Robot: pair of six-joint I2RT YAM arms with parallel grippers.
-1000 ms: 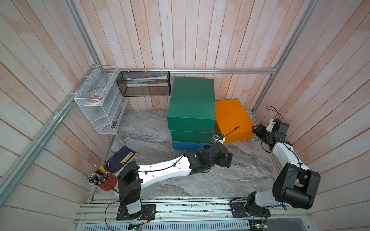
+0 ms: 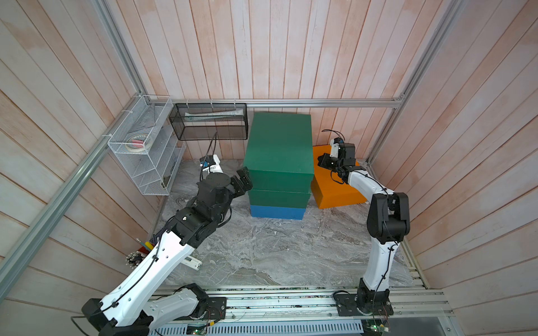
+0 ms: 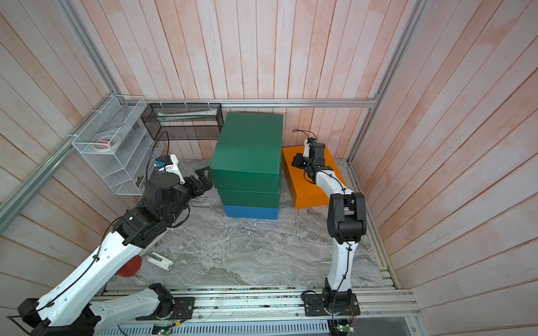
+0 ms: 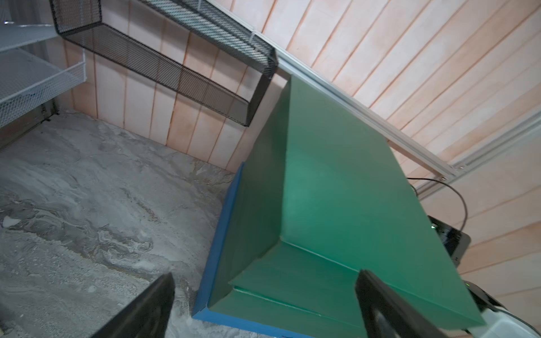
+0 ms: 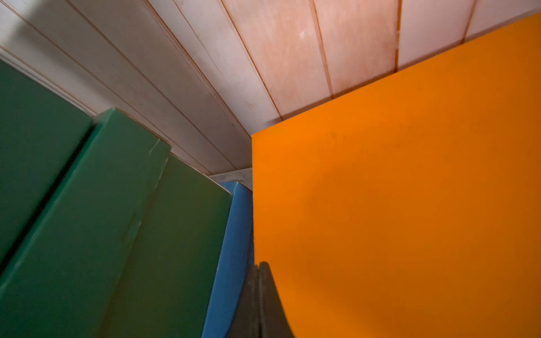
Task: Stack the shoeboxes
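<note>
Two green shoeboxes (image 2: 278, 140) rest stacked on a blue shoebox (image 2: 277, 212) at the middle back. An orange shoebox (image 2: 340, 193) lies beside the stack on the right. My left gripper (image 2: 245, 179) stands open at the stack's front left, nothing between its fingers; in the left wrist view it faces the green boxes' corner. My right gripper (image 2: 324, 161) is over the orange box's left part, beside the stack; the right wrist view shows its fingers (image 5: 267, 287) shut, with nothing seen between them, near the gap between the orange and blue boxes.
Wire shelves (image 2: 140, 156) hang on the left wall and a black mesh basket (image 2: 208, 132) on the back rail. Front-middle counter is clear. A red pen cup (image 3: 129, 267) and a small white object (image 3: 160, 260) sit at the left, partly behind the left arm.
My left gripper has swung up and left from the front of the boxes to the stack's left side. My right gripper has moved left from the right wall over the orange box.
</note>
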